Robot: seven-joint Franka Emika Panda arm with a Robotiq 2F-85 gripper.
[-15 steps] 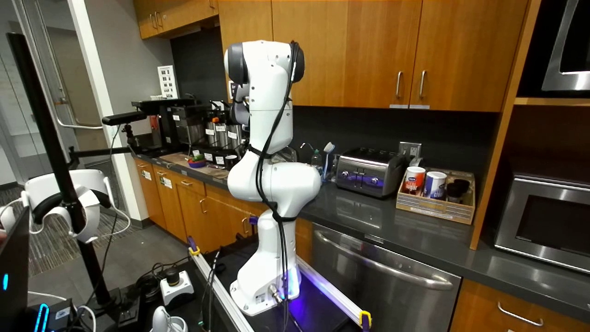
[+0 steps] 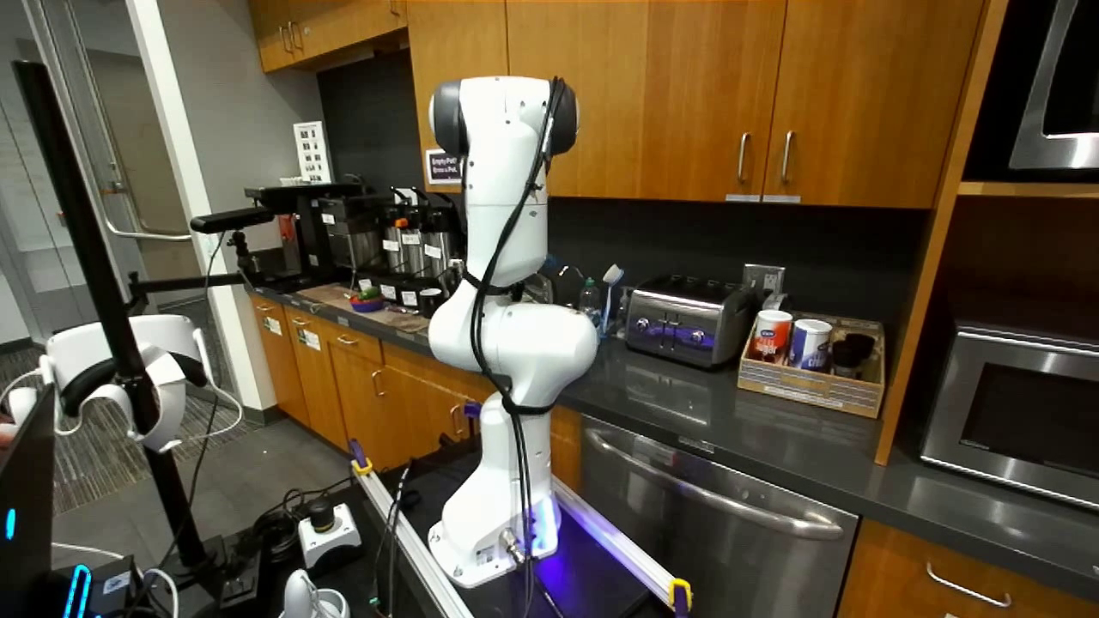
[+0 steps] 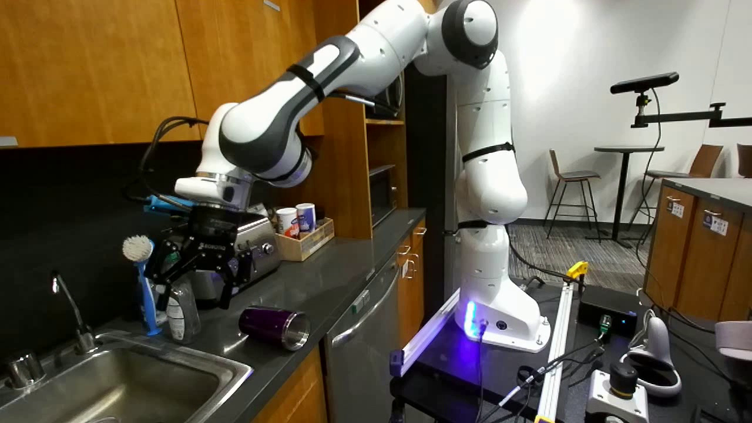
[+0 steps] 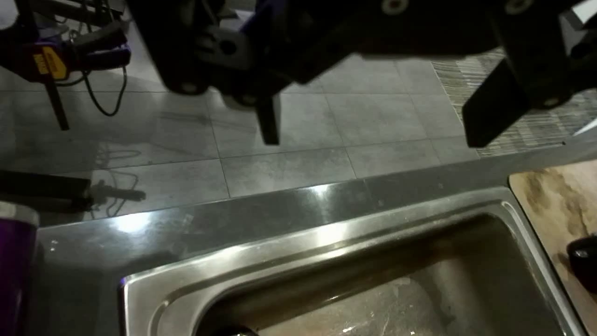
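Note:
My gripper (image 3: pixel 194 290) hangs over the counter by the sink, its fingers spread wide. In the wrist view the fingertips (image 4: pixel 268 126) stand far apart, and only floor and counter show beyond the gap between them. A purple metallic cup (image 3: pixel 264 324) lies on its side on the counter, its mouth facing the dishwasher side. It is apart from the gripper, below it and to the right in exterior view 2. Part of a purple cup (image 4: pixel 12 269) shows at the wrist view's left edge. In exterior view 1 the gripper is hidden behind the arm.
A steel sink (image 3: pixel 211 366) with a faucet (image 3: pixel 73 314) lies at the counter's left. A spray bottle (image 3: pixel 183 314) and a blue-handled brush (image 3: pixel 147 282) stand close to the gripper. Behind are a toaster (image 2: pixel 675 321) and a box of canisters (image 2: pixel 809 390). Counter right of the toaster holds a box of canisters.
The arm's upper part has swung slightly right in exterior view 1. The forearm section that showed left of the upright arm is now mostly hidden behind it. The counter objects there look unchanged.

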